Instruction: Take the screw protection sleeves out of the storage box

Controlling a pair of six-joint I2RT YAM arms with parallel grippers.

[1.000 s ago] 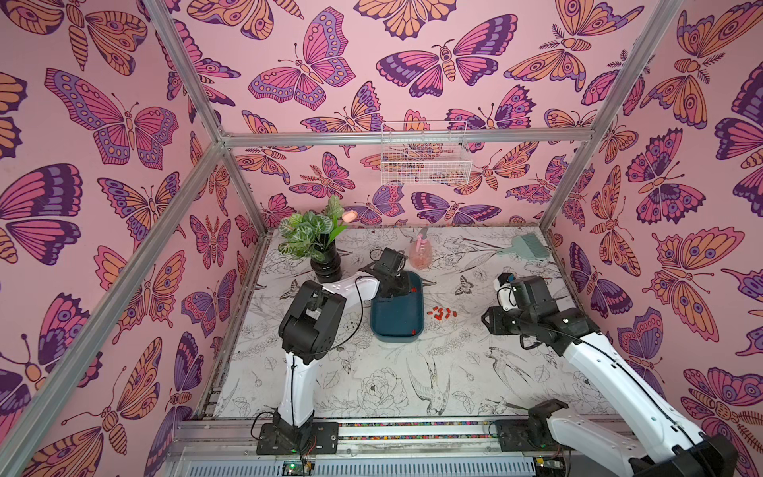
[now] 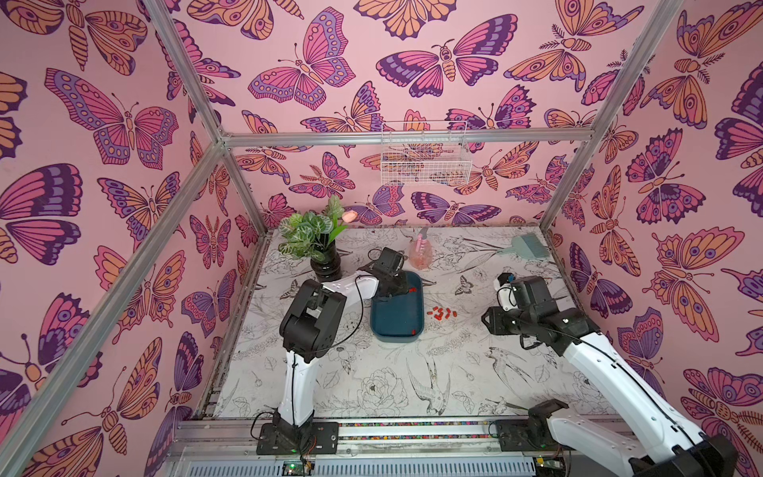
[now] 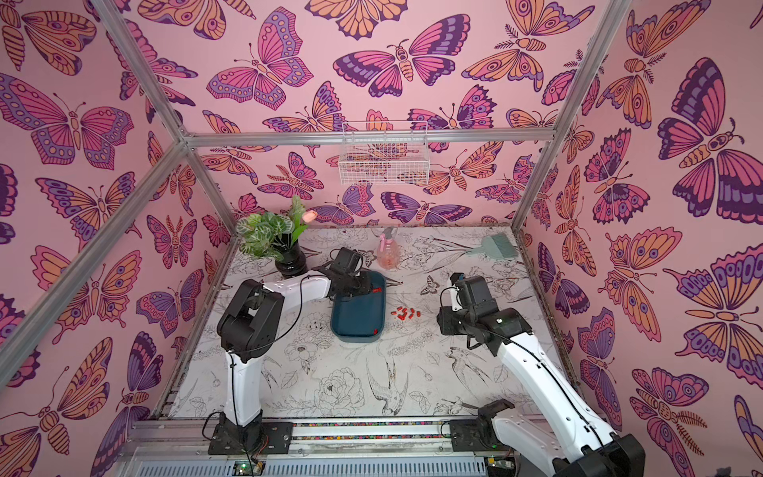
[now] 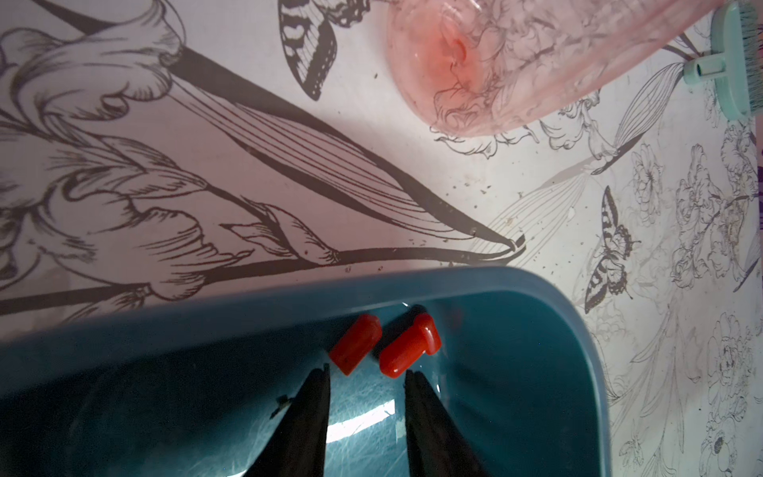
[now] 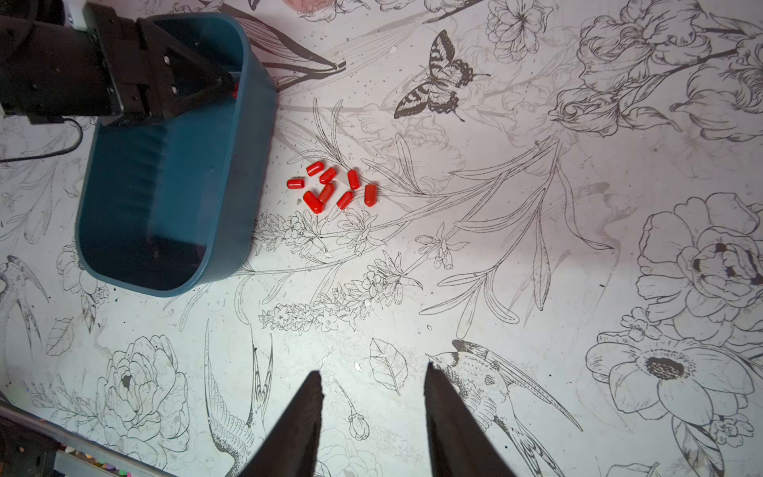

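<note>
A dark blue storage box (image 2: 397, 339) stands on the table with my left gripper reaching into its far end, open and empty. Just beyond those fingertips, by the box wall, lies a red sleeve (image 4: 355, 343); beside the first, a second red shape (image 4: 409, 346) looks like sleeves touching each other. Another red sleeve (image 2: 413, 332) is at the box's near right corner in the top left view. Several red sleeves (image 5: 326, 192) lie loose on the table right of the box. Over bare table, my right gripper is open, nothing between its fingers.
Behind the box stands a pink transparent bottle (image 2: 421, 251). A potted plant (image 2: 322, 241) is at the back left, close to the left arm. The green brush (image 2: 525, 246) lies at the back right. The front of the table is clear.
The left arm has shifted very slightly over the box's far end. My right arm and the loose sleeves stay where they were.
</note>
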